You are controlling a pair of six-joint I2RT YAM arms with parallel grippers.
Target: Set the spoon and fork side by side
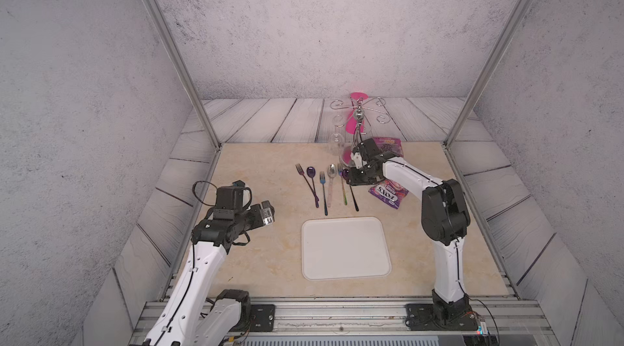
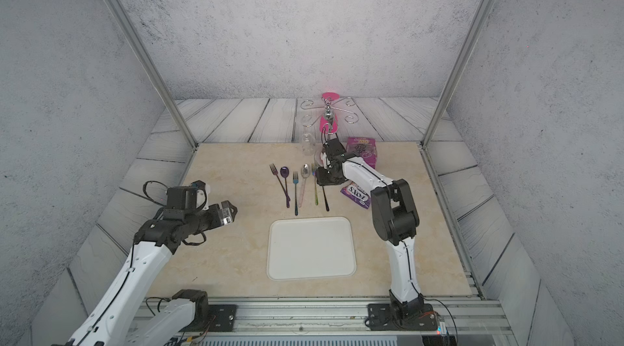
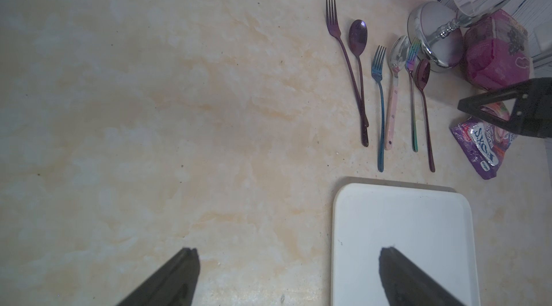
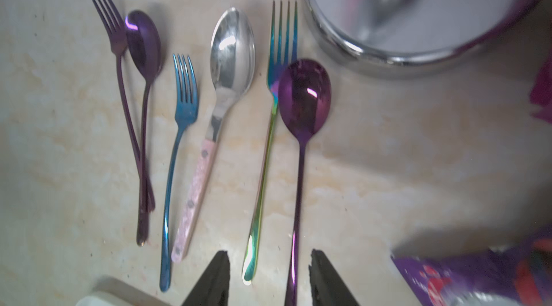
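Several forks and spoons lie in a row behind the white tray [image 1: 345, 248]. From left to right in the right wrist view come a purple fork [image 4: 118, 41], a purple spoon [image 4: 143, 47] crossing its handle, a blue fork [image 4: 186, 111], a pink-handled spoon [image 4: 233, 53], a rainbow fork [image 4: 265, 156] and another purple spoon [image 4: 304, 99]. That last spoon's bowl overlaps the rainbow fork's neck. My right gripper hovers open above the two rightmost handles, touching neither as far as shows. Over bare table at the left, my left gripper is open and empty.
A chrome stand [image 4: 373, 56] rises just behind the rightmost cutlery. To the right lie a purple snack bag [image 3: 486, 142] and a magenta pack [image 3: 497, 50]. The table's left half is clear.
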